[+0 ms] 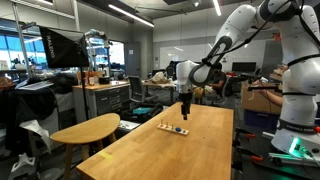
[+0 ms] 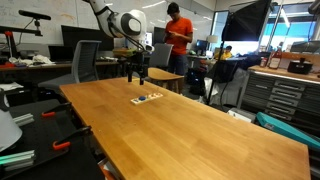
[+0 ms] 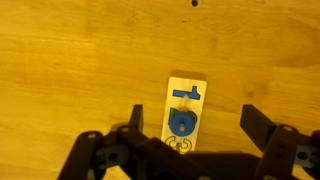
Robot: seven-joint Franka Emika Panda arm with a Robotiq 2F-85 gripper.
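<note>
A small wooden puzzle board [image 3: 186, 110] with pegs lies flat on the table. In the wrist view a blue number 1 shape is at its far end, and a round blue piece [image 3: 182, 123] with a peg sits below it. Further outlines run under the gripper's body, where the rest of the board is hidden. My gripper is open above the board, its two dark fingers wide apart on either side, with nothing between them. In the first exterior view the gripper [image 1: 185, 116] hangs just over the board [image 1: 174, 129].
The wooden table [image 2: 200, 135] is broad and mostly bare around the board. A person in red [image 2: 179, 38] stands behind it. A round side table [image 1: 88, 132] is at the left in the first exterior view.
</note>
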